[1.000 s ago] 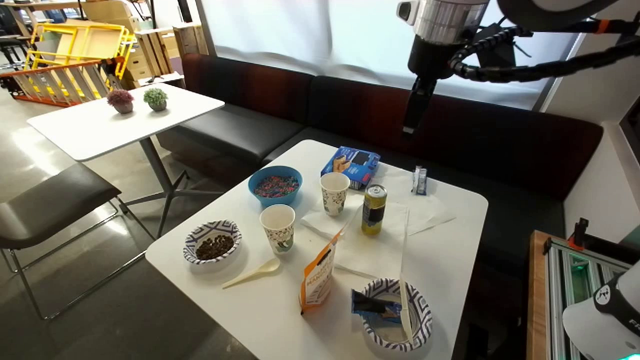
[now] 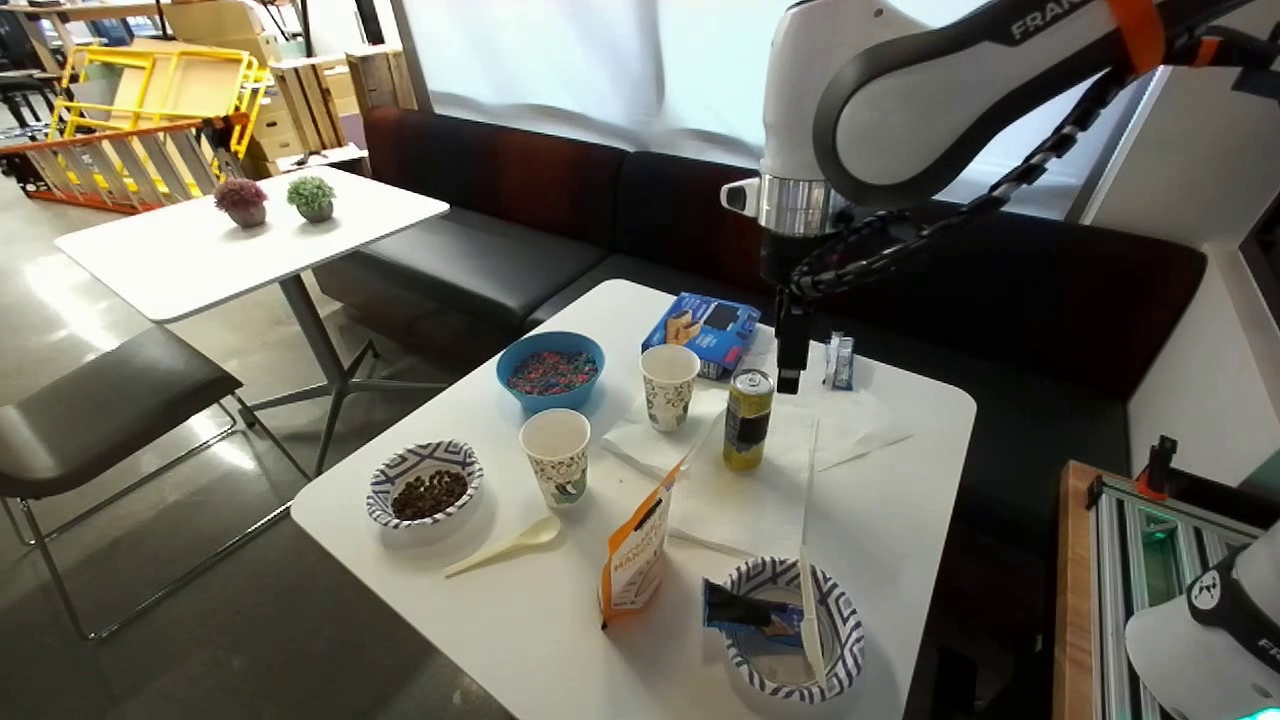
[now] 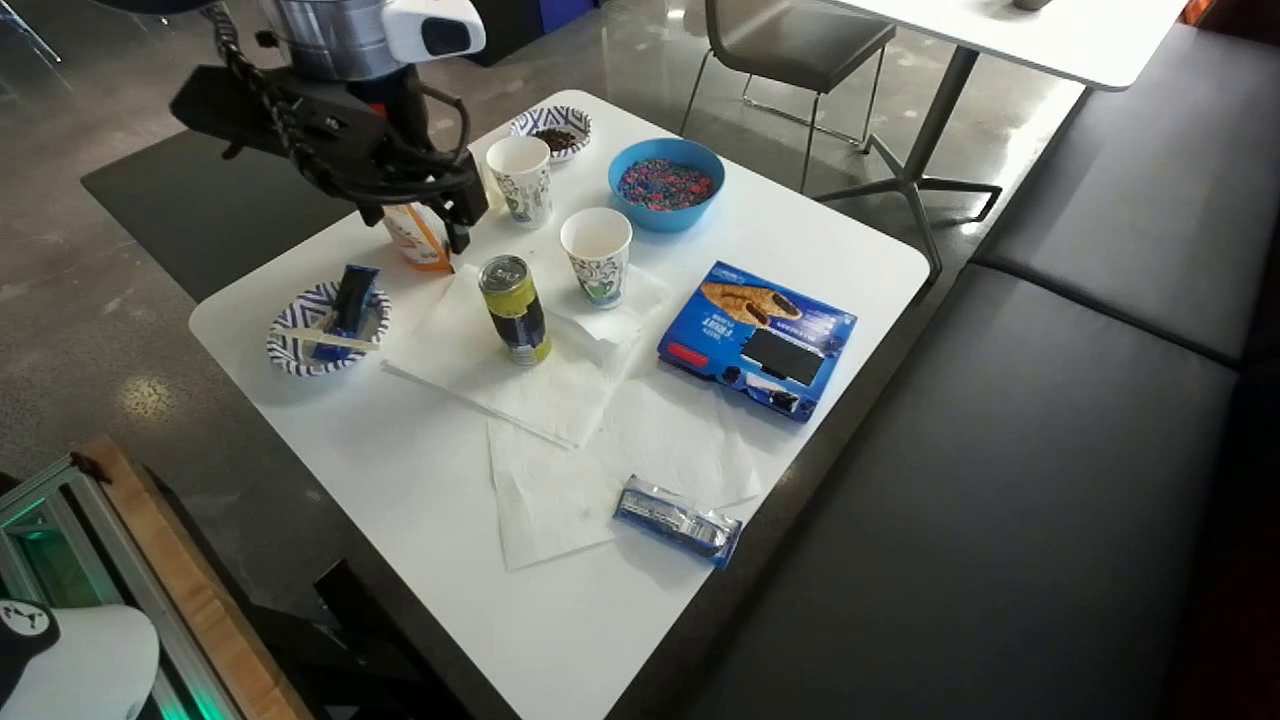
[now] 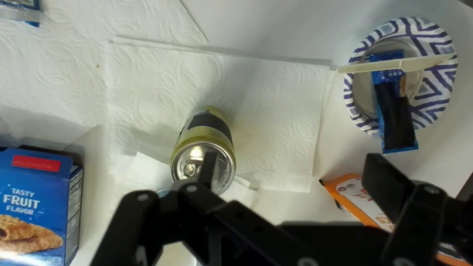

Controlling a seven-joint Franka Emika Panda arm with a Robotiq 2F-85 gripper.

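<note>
My gripper [image 2: 789, 372] hangs over the table with its fingers open and empty. The wrist view shows its two fingers [image 4: 384, 184] wide apart, one overlapping the top of the yellow-green can [image 4: 207, 128]; whether they touch cannot be told. That can [image 3: 516, 314] stands upright on white napkins [image 3: 564, 402]. A patterned bowl [image 4: 432, 99] holds a blue-wrapped bar [image 4: 394, 111], with a pale utensil [image 4: 399, 65] lying across it. Under the other finger shows an orange-and-white pouch [image 4: 354, 197], standing on the table in exterior view 1.
Two paper cups [image 2: 668, 390] stand near the can. Beyond them are a blue bowl [image 2: 513, 382] and a blue fruit-bar box [image 3: 762, 336]. A second patterned bowl [image 2: 381, 496] and a pale spoon [image 2: 504, 546] lie left. Another wrapped bar [image 3: 678, 520] lies near the bench-side edge.
In exterior view 1 the arm has come lower and slightly left, bringing my gripper from above the bench to near the can. The objects on the table have stayed in place.
</note>
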